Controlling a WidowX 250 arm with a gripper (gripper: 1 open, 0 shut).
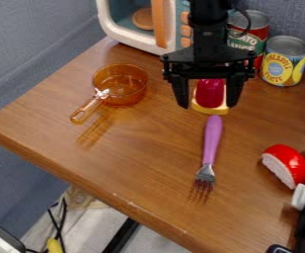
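My black gripper (207,89) hangs open at the upper middle, its two fingers either side of a red rounded piece (210,92) that sits on a yellow piece (198,108); whether they touch it I cannot tell. A purple-handled fork (210,143) lies just in front, tines toward me. An amber measuring cup (119,84) stands to the left.
A toy microwave (132,25) stands at the back, with two cans (285,62) at back right. A red-and-white piece (280,168) lies right, beside dark objects at the edge. The wooden table (102,168) is clear at front left.
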